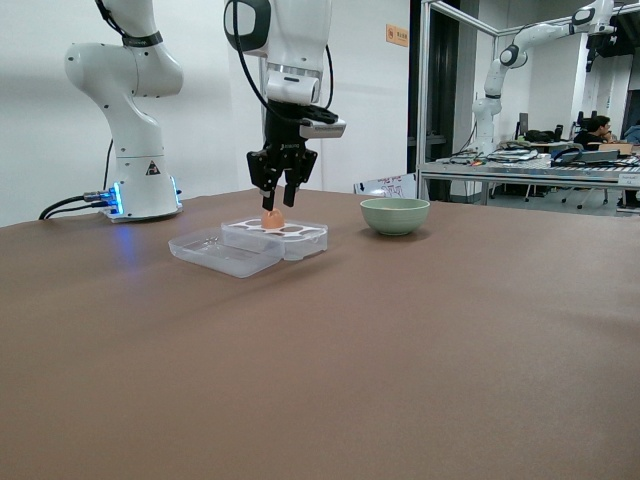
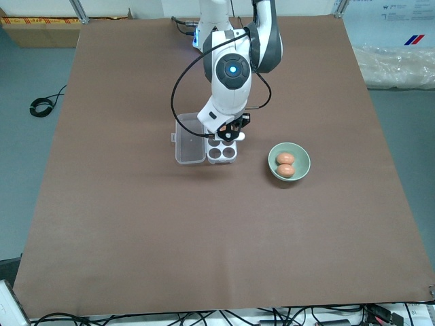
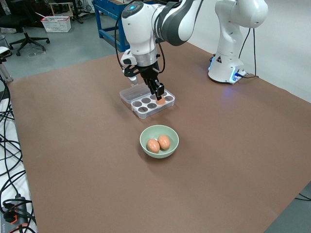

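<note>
My gripper point(image 1: 277, 195) hangs over a clear plastic egg tray point(image 1: 300, 242), its fingers open above an egg point(image 1: 272, 219) that sits in one of the tray's wells. In the right view the fingers are just over that egg point(image 3: 160, 101). The tray's clear lid point(image 2: 190, 148) lies open beside the wells. A pale green bowl point(image 2: 303, 169) holds two brown eggs point(image 2: 285, 170) and stands apart from the tray, to its right in the left view.
The brown table point(image 2: 217, 238) is mostly bare around the tray and bowl. The white arm base point(image 1: 145, 190) with cables stands at the back.
</note>
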